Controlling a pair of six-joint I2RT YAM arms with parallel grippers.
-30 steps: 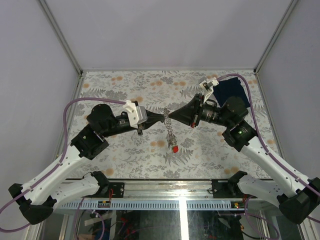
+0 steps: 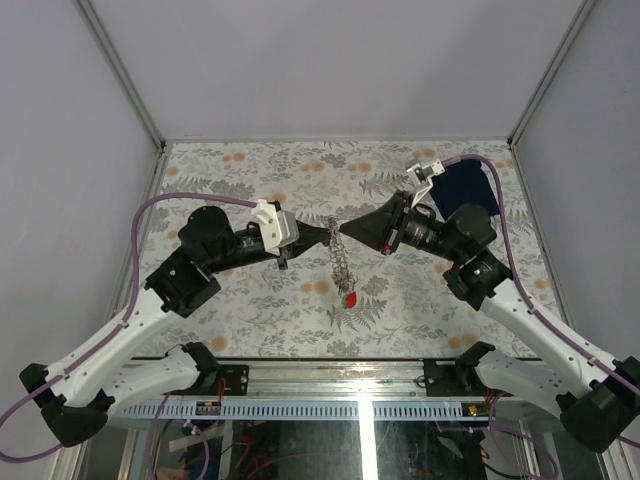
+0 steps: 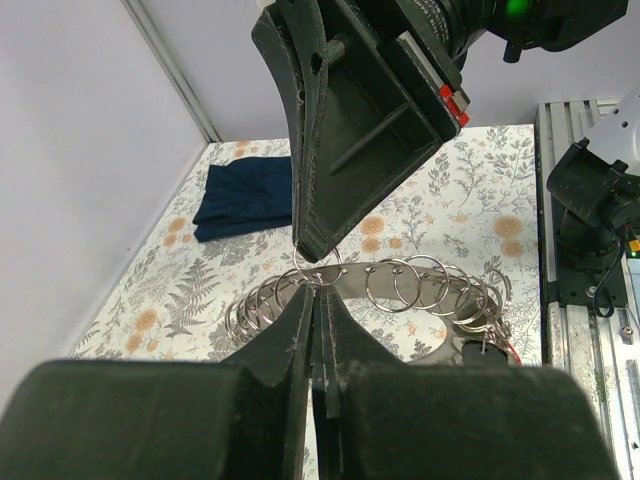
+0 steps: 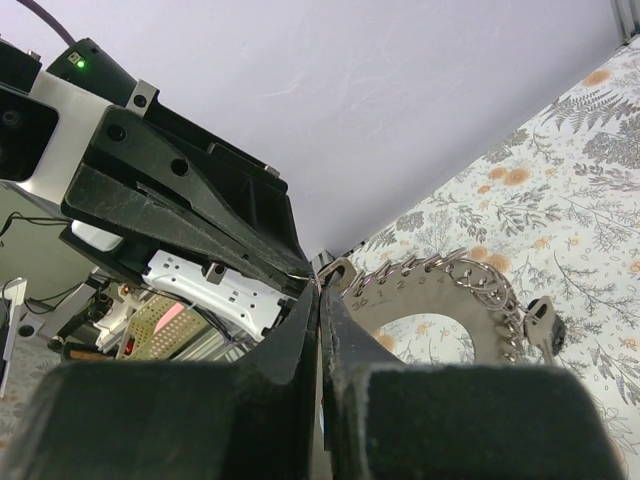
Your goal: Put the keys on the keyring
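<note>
A grey numbered metal plate (image 4: 425, 297) hangs in the air over the table, its curved edge strung with several wire rings (image 3: 405, 285). One thin wire ring (image 3: 338, 262) spans the small gap between the two grippers' tips. My left gripper is shut at the ring's near side, and my right gripper is shut at its opposite side. The exact pinch of each is partly hidden. In the top view the strung piece dangles below the meeting tips, with a red piece (image 2: 349, 300) at its lower end. No separate key can be made out.
A folded dark blue cloth (image 2: 465, 187) lies at the back right of the table. The patterned tabletop (image 2: 250, 310) is otherwise clear. Both arms reach in close together over the middle.
Both arms shift only a little, the right one marginally rightward. The fingers look unchanged.
</note>
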